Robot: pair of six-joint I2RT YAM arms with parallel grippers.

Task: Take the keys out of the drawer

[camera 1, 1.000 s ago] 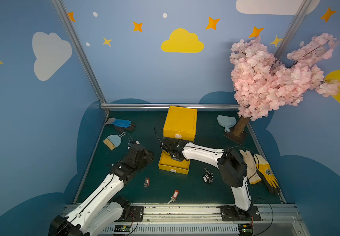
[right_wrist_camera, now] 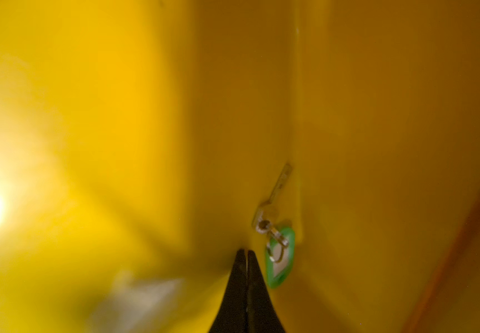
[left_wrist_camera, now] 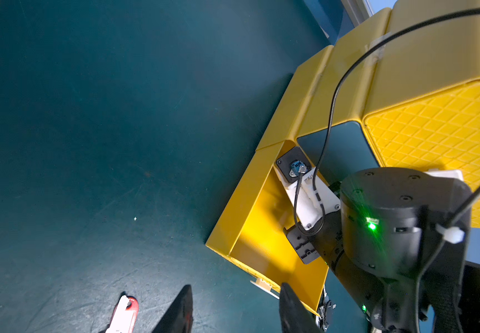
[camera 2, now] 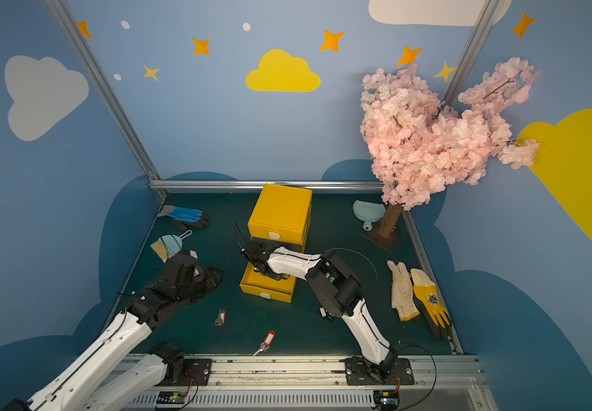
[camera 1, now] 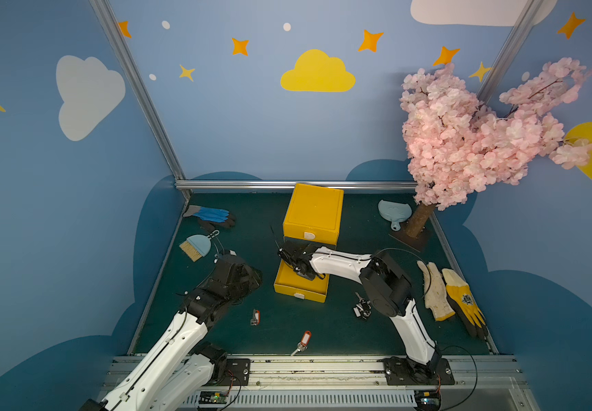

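A key on a ring with a green tag (right_wrist_camera: 287, 266) lies inside the yellow drawer, seen in the right wrist view. My right gripper is shut just left of the tag, nothing visible between its fingers; whether it touches the tag I cannot tell. The pulled-out drawer (camera 1: 313, 297) is at the front of the yellow cabinet (camera 1: 314, 209), with my right hand reaching down into it. In the left wrist view, my left gripper stands open and empty, over the table left of the drawer.
Red-tagged keys lie on the table, one left (camera 1: 255, 317) and one near the front edge (camera 1: 305, 339). A dark key bunch (camera 1: 362, 307) sits right of the drawer. Gloves (camera 1: 466, 301) lie far right, brush (camera 1: 197, 245) far left.
The right elbow has swung left while its hand stays in the drawer. The drawer and cabinet have shifted very slightly left. My left arm has drawn back slightly leftward.
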